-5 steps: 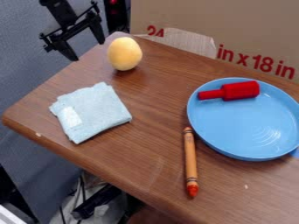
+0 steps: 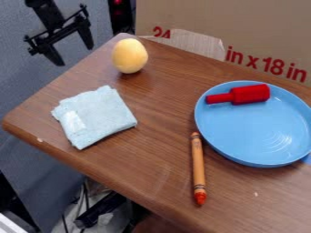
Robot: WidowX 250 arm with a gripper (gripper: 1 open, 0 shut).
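My black gripper [image 2: 67, 45] hangs at the upper left, off the table's edge, its fingers open with nothing seen between them. On the wooden table are a yellow egg-shaped object [image 2: 130, 56], a folded pale blue cloth [image 2: 94, 117], an orange crayon [image 2: 198, 169] with a red tip, and a blue plate [image 2: 255, 136] holding a red cylindrical object with a handle [image 2: 248, 94].
A cardboard box [image 2: 253, 32] stands along the back of the table. Bare wood [image 2: 145, 173] lies in the middle and front. A dark frame and cables are below the table's left edge.
My gripper has moved left, away from the yellow object. The objects on the table have not moved.
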